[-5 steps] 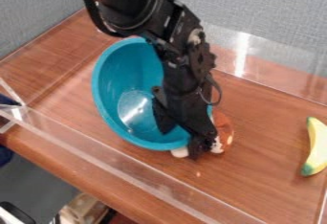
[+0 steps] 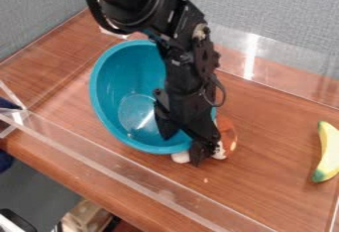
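My black gripper (image 2: 193, 147) reaches down at the right rim of a teal bowl (image 2: 117, 77), its lower part over an orange-and-white object (image 2: 225, 143) lying on the wooden counter just right of the bowl. The arm hides much of that object and part of the bowl. I cannot tell whether the fingers hold anything.
A yellow banana (image 2: 326, 153) lies on the counter (image 2: 265, 196) at the right. A grey wall stands behind. The counter's front edge runs along the lower left, with dark blue items and a box below it. The counter's right front is clear.
The gripper and arm have shifted slightly to the left, and the bowl and the orange-and-white object with them; the banana looks unchanged.
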